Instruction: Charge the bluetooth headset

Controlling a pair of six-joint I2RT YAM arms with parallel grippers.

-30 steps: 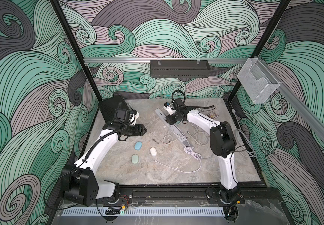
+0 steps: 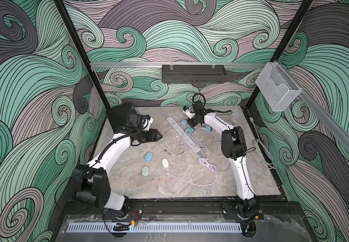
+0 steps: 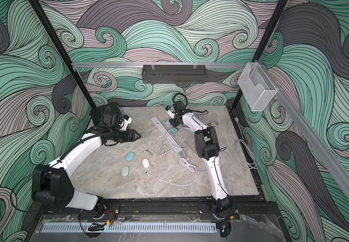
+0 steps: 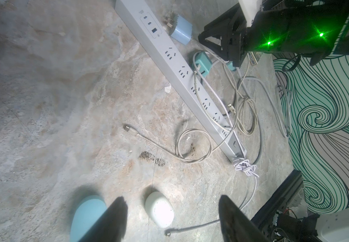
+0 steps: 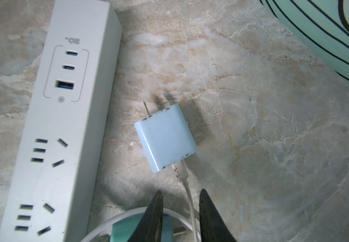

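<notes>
A light-blue charger (image 5: 166,137) lies on the table beside the white power strip (image 5: 67,121), its prongs pointing away and a cable plug (image 5: 180,171) in its near end. My right gripper is open just short of that charger, over the cable, with its fingers apart. Under it a teal charger (image 5: 142,227) is partly hidden. Three smooth oval cases lie on the near left: blue (image 2: 148,156), green (image 2: 145,171) and white (image 2: 165,163). Above and behind them hangs my left gripper, open and holding nothing.
A loose cable (image 4: 188,161) loops beside the strip, and a white cord (image 2: 194,184) runs across the near table. More tangled cable (image 4: 249,113) lies right of the strip. A black panel (image 2: 118,115) stands at the back left. Bare table surrounds the left gripper.
My right gripper has gone from over the strip to its right. My left gripper has shifted slightly rightward. The cases have not moved.
</notes>
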